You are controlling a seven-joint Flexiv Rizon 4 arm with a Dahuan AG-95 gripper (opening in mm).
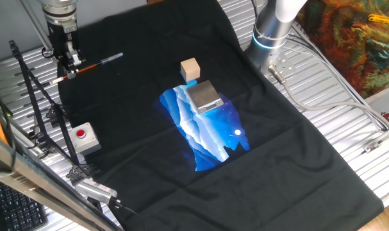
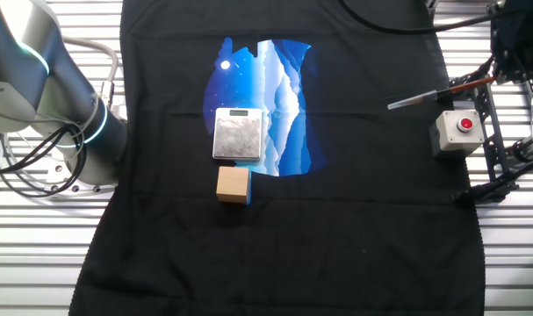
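Note:
In exterior view 1 my gripper (image 1: 72, 72) hangs at the upper left, shut on a slim brush or pen (image 1: 91, 66). Its shaft is orange-red, and a clear greyish section with a bluish end reaches out to the right. A pale end sticks out on the gripper's other side. Judged across both views, the pen (image 2: 424, 97) is held up in the air. Around the grip the fingertips are small and dark. In exterior view 2 the gripper (image 2: 503, 77) is partly cut off at the right edge.
A silver scale (image 1: 205, 96) rests on a blue mountain print (image 1: 204, 138) on black cloth (image 1: 277, 167). Beside it sits a wooden-coloured block (image 1: 190, 68) with a blue side. A box with a red button (image 1: 82, 136) stands near black frame bars. Much of the cloth is bare.

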